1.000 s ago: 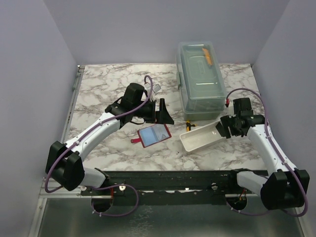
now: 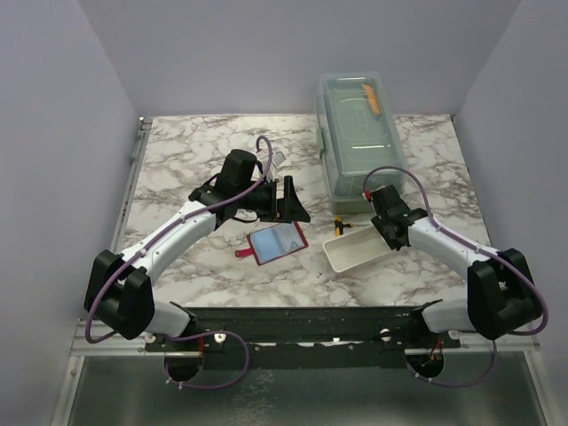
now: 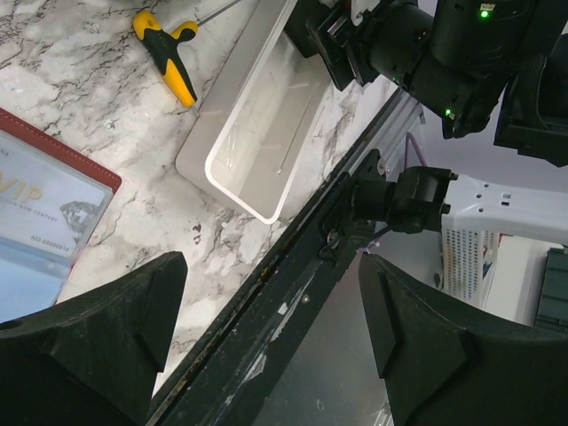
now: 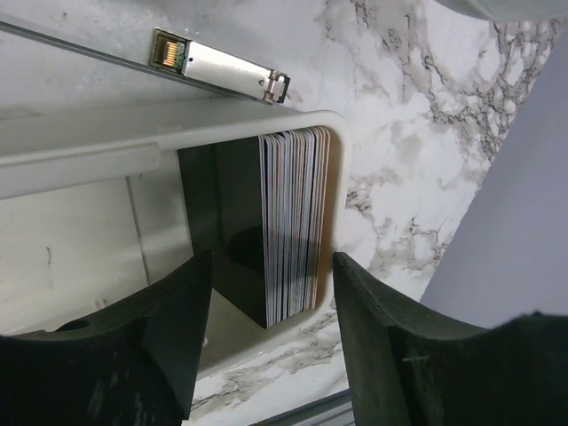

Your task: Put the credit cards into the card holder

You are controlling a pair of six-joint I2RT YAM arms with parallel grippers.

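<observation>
The card holder (image 2: 276, 240), red-edged with clear blue sleeves, lies open on the marble table. A packed stack of cards (image 4: 290, 226) and a dark card (image 4: 222, 231) sit at the end of a white tray (image 2: 351, 257). My right gripper is poised low over that end, part open, its fingers either side of the stack's near part; whether it touches is unclear. My left gripper stands open above and beside the card holder, nothing between its fingers.
A yellow-black tool (image 3: 164, 62) lies behind the tray. A small metal module (image 4: 222, 69) lies by the tray's rim. A large clear lidded box (image 2: 362, 133) occupies the back right. The table's left side is mostly clear; its front edge is close.
My right arm has swung leftward from the table's right side to over the tray's card end. The left arm is almost still.
</observation>
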